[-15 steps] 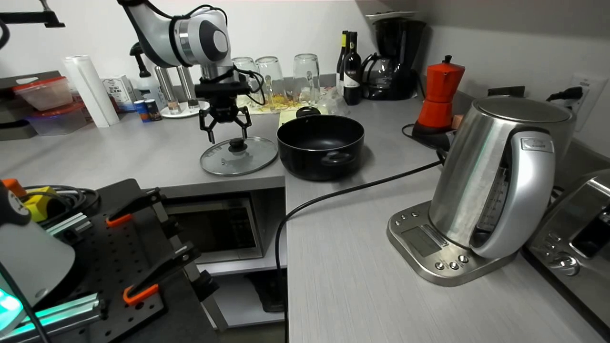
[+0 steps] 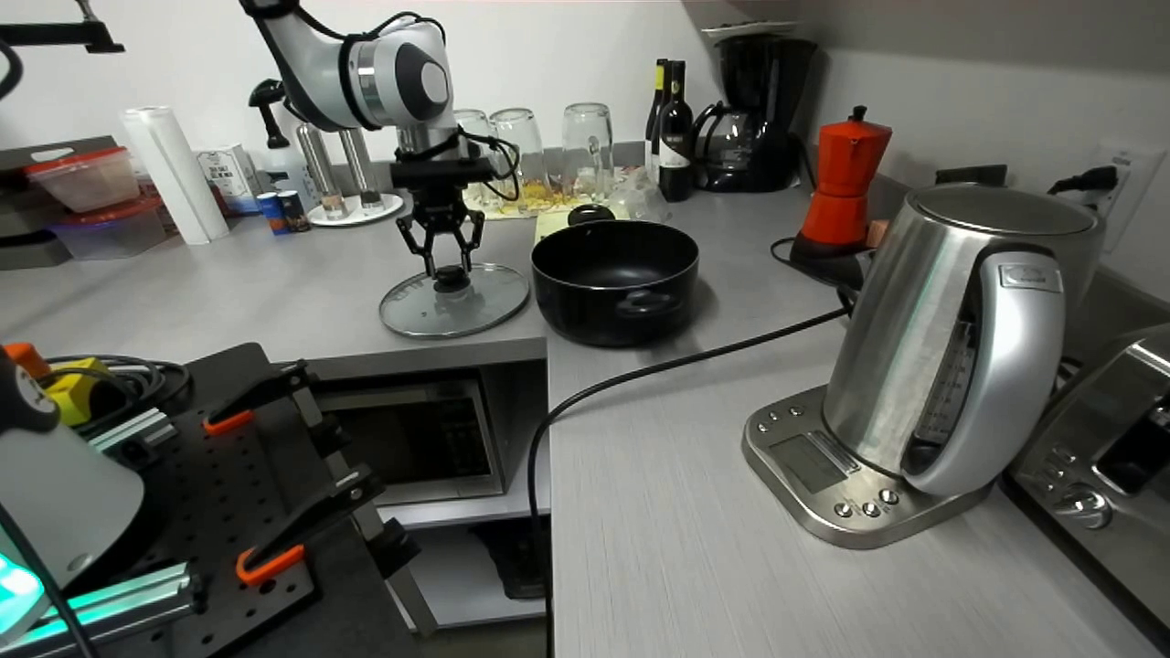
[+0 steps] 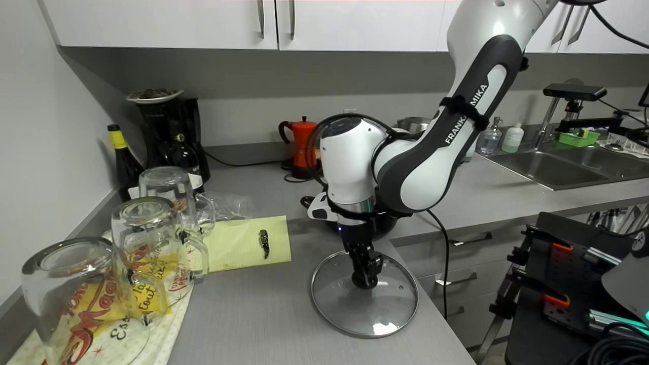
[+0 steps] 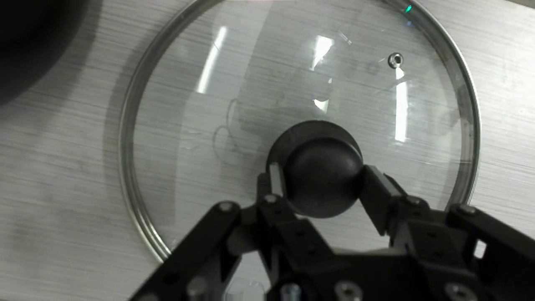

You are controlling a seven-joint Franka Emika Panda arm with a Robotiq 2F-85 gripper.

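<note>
A round glass lid [image 2: 411, 308] with a metal rim and a black knob [image 4: 323, 175] lies flat on the counter. My gripper [image 2: 451, 272] points down over its centre, shut on the knob; in the wrist view one finger [image 4: 276, 180] presses each side of it. From the other side, the lid [image 3: 365, 313] shows whole, while the gripper [image 3: 366, 277] covers most of the knob. Just to the right of the lid in exterior view 1 stands an open, empty black pot [image 2: 614, 307].
Glass mugs [image 3: 149, 237] stand upside down near the wall. A steel kettle [image 2: 932, 351] and a red moka pot [image 2: 846, 175] occupy the right side. A black cable [image 2: 680, 366] crosses the counter in front of the pot. The counter's front edge runs close to the lid.
The gripper has come down and slightly right, and its fingers have closed from wide apart onto the knob. The lid has shifted slightly left; the pot stays put.
</note>
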